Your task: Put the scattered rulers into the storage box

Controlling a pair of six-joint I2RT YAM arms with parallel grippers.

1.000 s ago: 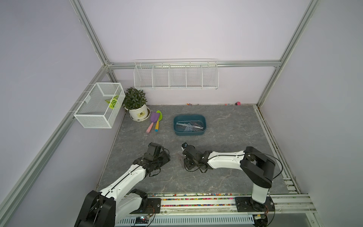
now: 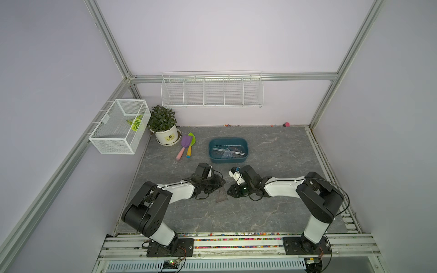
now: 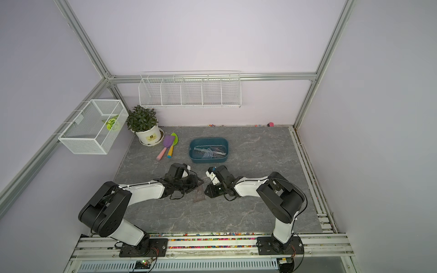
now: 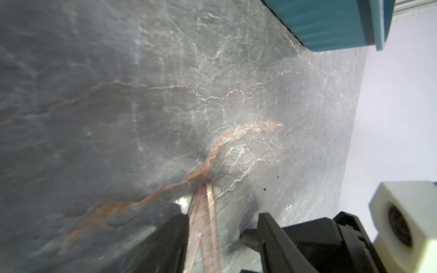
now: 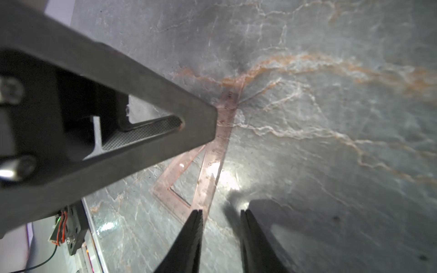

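Note:
A pinkish transparent triangle ruler lies flat on the grey table between my two grippers; in the right wrist view its long edge and cut-out show. My left gripper is low over it, part open, the ruler visible between and beyond its fingers. My right gripper is just to its right, fingers apart, the ruler's corner near the left finger; whether they touch I cannot tell. The teal storage box stands behind them, holding several clear rulers.
Purple and green spatulas lie left of the box, by a potted plant. A white basket hangs on the left wall, a wire rack on the back wall. The table's right side is clear.
My left gripper has moved right and toward the back, up to the ruler. My right gripper has shifted right and slightly toward the back.

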